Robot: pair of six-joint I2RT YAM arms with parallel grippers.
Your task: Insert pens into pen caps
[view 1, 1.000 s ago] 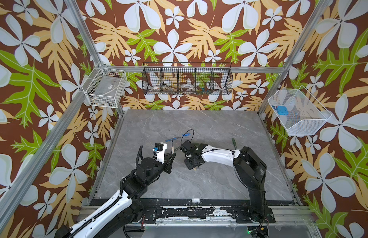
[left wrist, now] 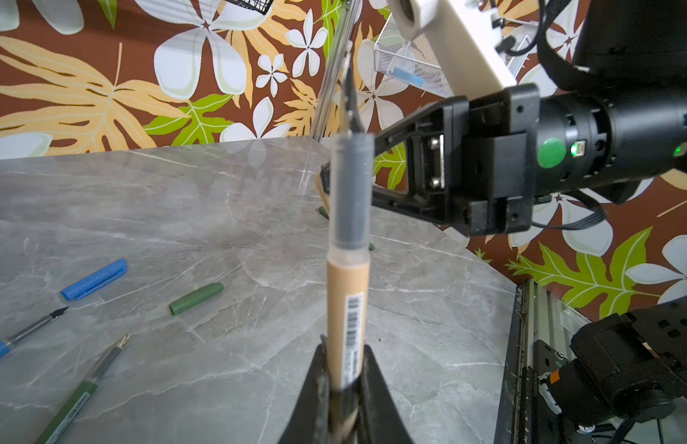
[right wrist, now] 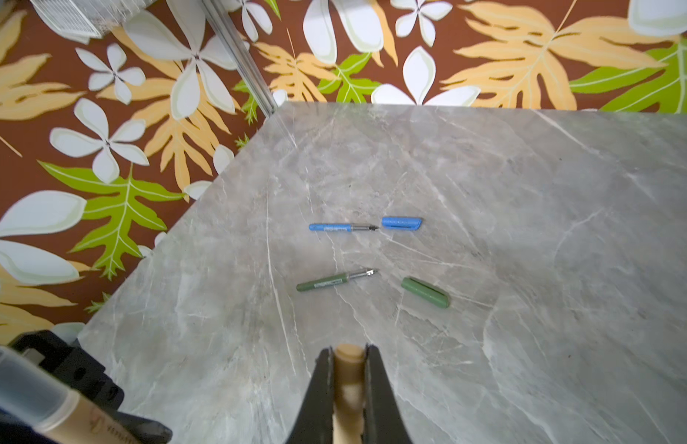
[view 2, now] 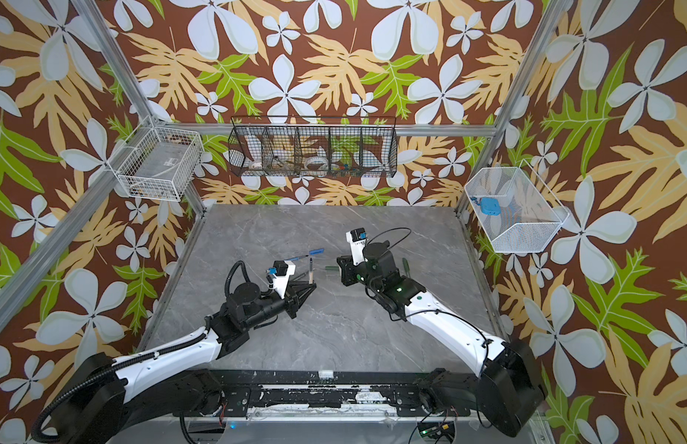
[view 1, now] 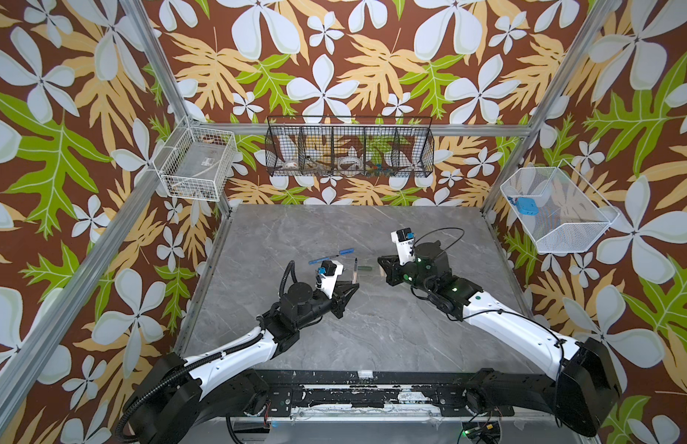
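My left gripper (view 1: 348,290) is shut on a beige pen (left wrist: 343,310) held upright, its grey section and nib on top. My right gripper (view 1: 385,266), slightly behind and right of it, is shut on a beige pen cap (right wrist: 348,388); the two pieces are apart. On the table lie a blue pen (right wrist: 328,227) beside its separate blue cap (right wrist: 401,222), and a green pen (right wrist: 321,282) beside a separate green cap (right wrist: 426,291).
Grey marble table (view 1: 254,236) with free room around the pens; another green item (view 2: 405,266) lies at the right. Wire baskets (view 1: 195,170) hang on the walls at left, back and right.
My right gripper has risen from low over the table and moved right, now holding the cap in view. My left gripper has moved right with the upright pen.
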